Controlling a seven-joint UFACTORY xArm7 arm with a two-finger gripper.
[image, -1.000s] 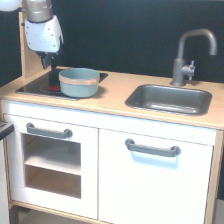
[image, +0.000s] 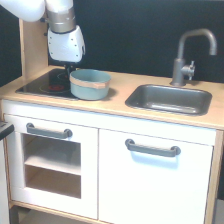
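Observation:
A grey-green pot stands upright at the right end of the black hob, with part of its base seeming to reach over the wooden counter. Coming down from the upper left, my gripper has its dark tips at the pot's left rim. The tips are small and dark, so whether they pinch the rim or only rest against it cannot be told. The inside of the pot is mostly hidden.
A steel sink with a tall grey tap is set into the counter on the right. Clear wooden counter lies between pot and sink. Below are an oven door and a white cupboard door.
My gripper has come right and down to the pot's left rim. The pot has shifted a little to the right, toward the sink.

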